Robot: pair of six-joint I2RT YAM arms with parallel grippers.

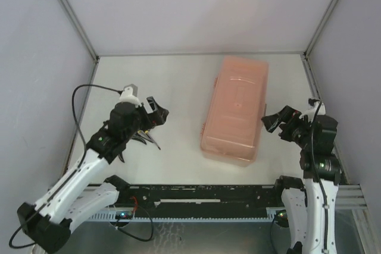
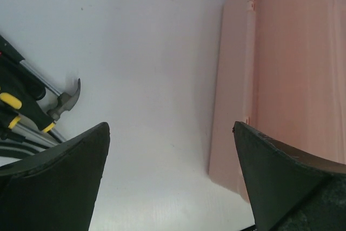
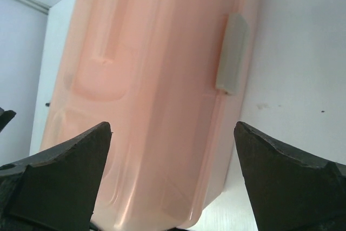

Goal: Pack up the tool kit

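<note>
A pink, closed tool case [image 1: 235, 108] lies at the right of the table; its side latch [image 3: 232, 52] faces the right arm. My left gripper [image 1: 158, 112] hovers above the tools, left of the case. Nothing is between its open fingers. Several tools lie in a pile, mostly hidden under the left arm in the top view. A hammer [image 2: 66, 101] and black-and-yellow handles [image 2: 21, 101] show at the left edge of the left wrist view. Off the case's right side, my right gripper [image 1: 269, 124] stands open and empty.
Bare table [image 1: 178, 159] separates the tools from the case. Free room also lies behind the tools, while the right arm occupies the strip beside the case. Walls enclose the back and both sides.
</note>
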